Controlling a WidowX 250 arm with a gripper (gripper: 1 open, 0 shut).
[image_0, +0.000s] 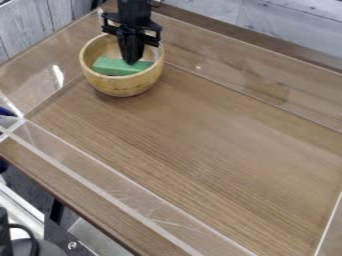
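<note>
A wooden bowl (123, 82) sits at the upper left of the table with a green block (115, 68) inside it. The black gripper (131, 52) is over the bowl, its tip near the back of the green block. Whether anything is between its fingers is too small to make out.
The bare wooden tabletop (201, 160) is clear to the right and in front of the bowl. Dark fittings stand at the lower left edge, and a pale wall runs along the back.
</note>
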